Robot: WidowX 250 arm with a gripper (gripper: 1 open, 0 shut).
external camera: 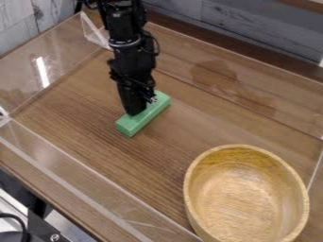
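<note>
A green rectangular block point(144, 119) lies at an angle on the wooden surface, left of centre. My black gripper point(134, 102) is over the block's upper-left part, with the arm reaching down from the top of the view. The fingertips are dark and small; the shape looks narrow, and I see nothing clearly between them. Whether they touch the block is hard to tell.
A yellow oval bowl point(246, 195) sits at the lower right. The wooden surface point(76, 132) is clear around the block. A grey wall bounds it at the upper right, and black cables lie at the lower left.
</note>
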